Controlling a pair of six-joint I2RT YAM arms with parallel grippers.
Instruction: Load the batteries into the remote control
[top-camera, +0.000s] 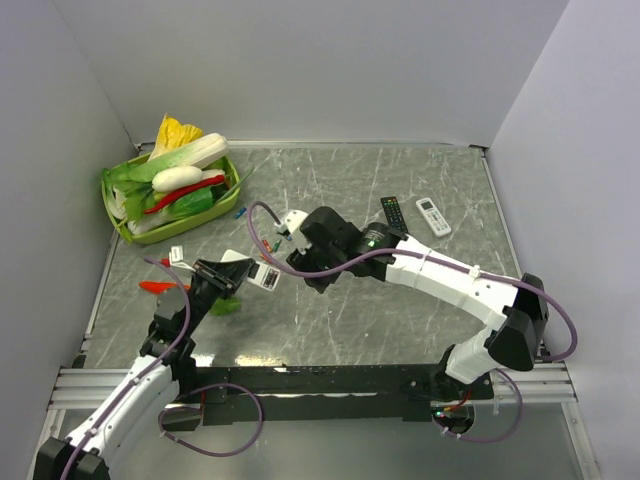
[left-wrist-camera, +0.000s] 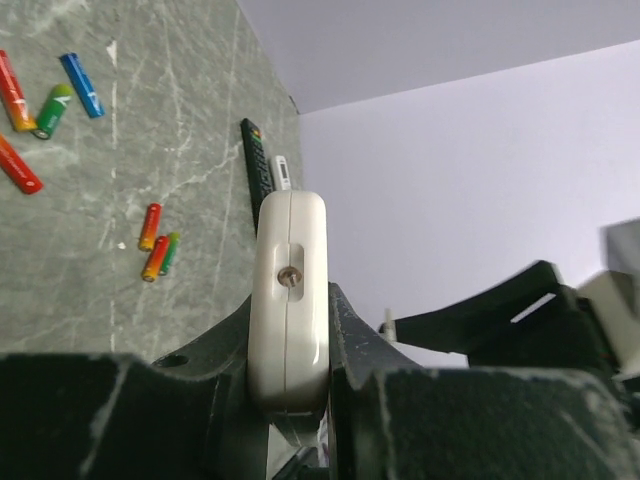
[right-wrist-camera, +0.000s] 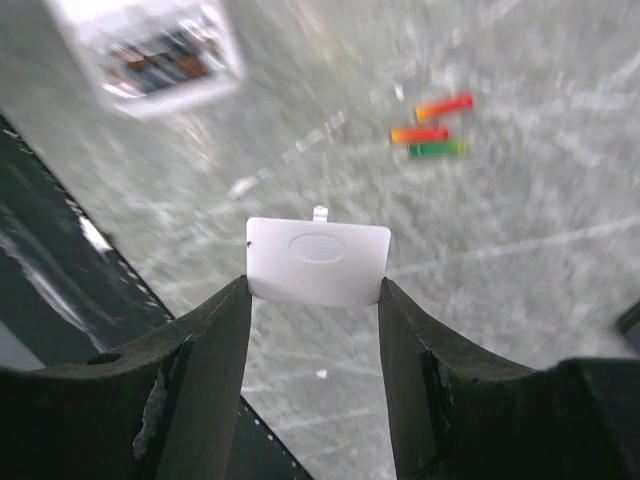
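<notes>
The white remote (left-wrist-camera: 288, 360) is held in my left gripper (top-camera: 232, 268), seen end-on in the left wrist view; in the right wrist view its open battery compartment (right-wrist-camera: 165, 62) shows at top left. My right gripper has a small white plastic piece (right-wrist-camera: 314, 260), likely the battery cover, between its fingertips, raised above the table. Loose batteries lie on the table: red, green, and in the left wrist view several more, including a blue one (left-wrist-camera: 82, 84).
A green basket of vegetables (top-camera: 138, 225) stands back left, with carrots and greens near the left arm. A black remote (top-camera: 394, 214) and another white remote (top-camera: 433, 217) lie back right. The front middle of the grey table (top-camera: 330, 330) is clear.
</notes>
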